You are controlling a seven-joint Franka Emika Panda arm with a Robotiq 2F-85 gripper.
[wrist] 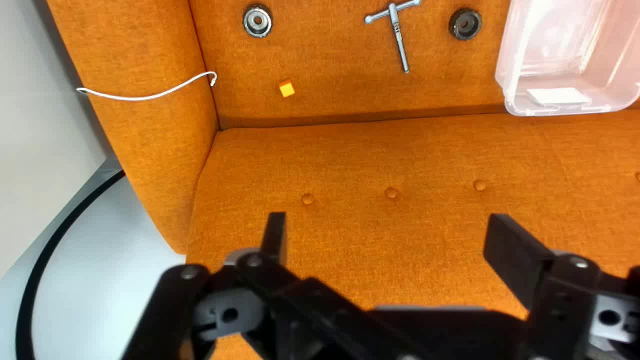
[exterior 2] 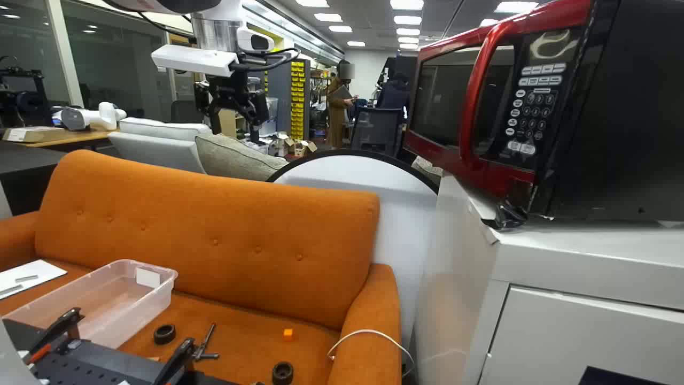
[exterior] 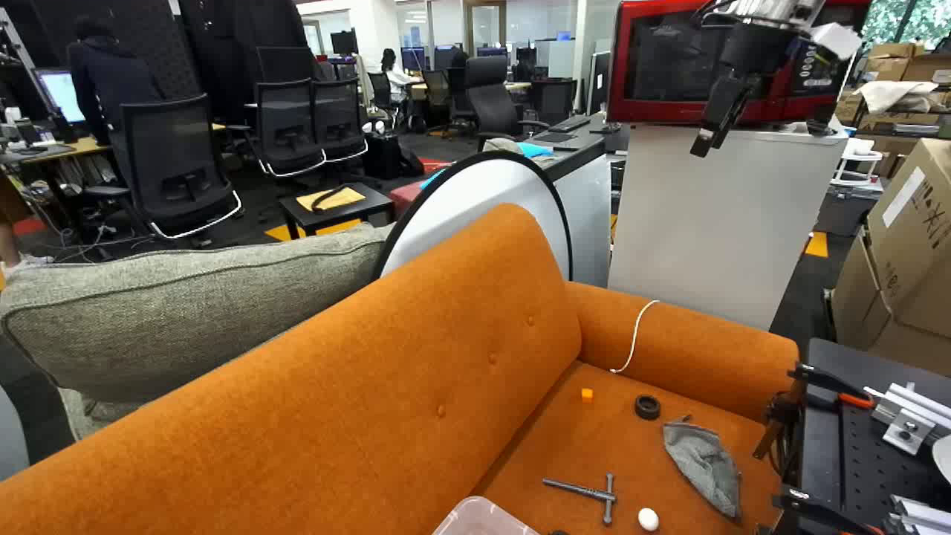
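My gripper is open and empty, held high above the orange sofa's backrest. In the wrist view, the seat carries a small orange-yellow cube (wrist: 286,89), a dark ring-shaped wheel (wrist: 257,21), a second dark wheel (wrist: 465,24) and a grey T-shaped tool (wrist: 398,37). A clear plastic bin (wrist: 514,66) rests at the upper right with a white label inside. One white cable (wrist: 144,97) lies across the sofa arm. Exterior view 1 also shows a grey cloth (exterior: 704,464) and a white egg-shaped object (exterior: 648,519) on the seat.
Beside the sofa arm, a red microwave (exterior 2: 487,96) stands on a white cabinet (exterior 2: 577,256). A round white panel (exterior 2: 365,170) leans behind the backrest. Black clamps (exterior: 825,379) and a dark perforated table (exterior: 829,437) border the seat's front. The backrest below my gripper is clear.
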